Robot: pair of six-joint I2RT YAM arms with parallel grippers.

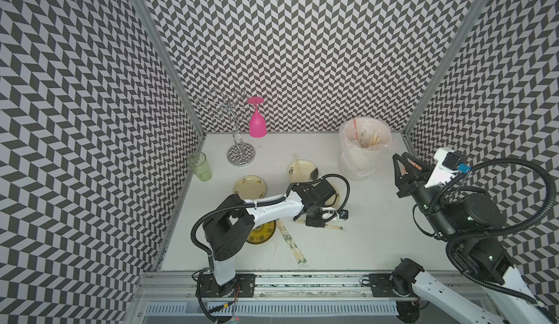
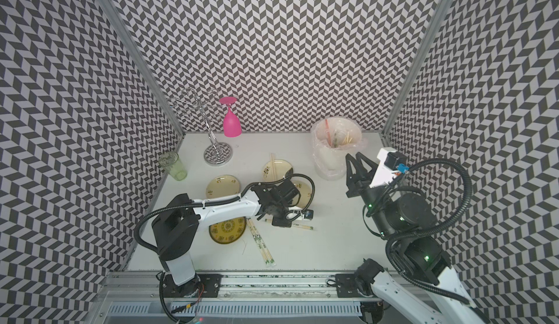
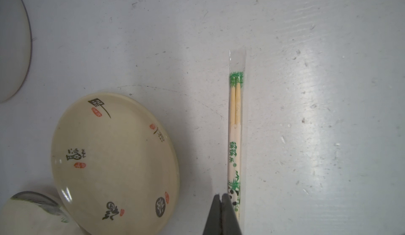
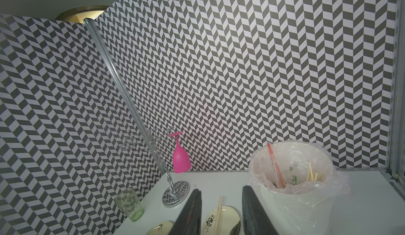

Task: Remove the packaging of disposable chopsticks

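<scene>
A wrapped pair of chopsticks (image 3: 235,104) in a clear printed sleeve lies beside a cream plate (image 3: 114,159); my left gripper is shut above its lower part, not holding it. Another wrapped chopstick packet (image 2: 260,242) lies on the table near the front edge. Bare chopsticks (image 4: 218,213) rest on a back plate. My right gripper is raised at the right side of the table, part open, with nothing between its fingers.
A bin with a pink liner (image 1: 366,149) and sticks inside stands back right. A metal cup rack (image 1: 240,152) with a pink goblet (image 1: 257,123), a green glass (image 1: 201,166) and a yellow plate (image 2: 227,233) are around the left. The right table is clear.
</scene>
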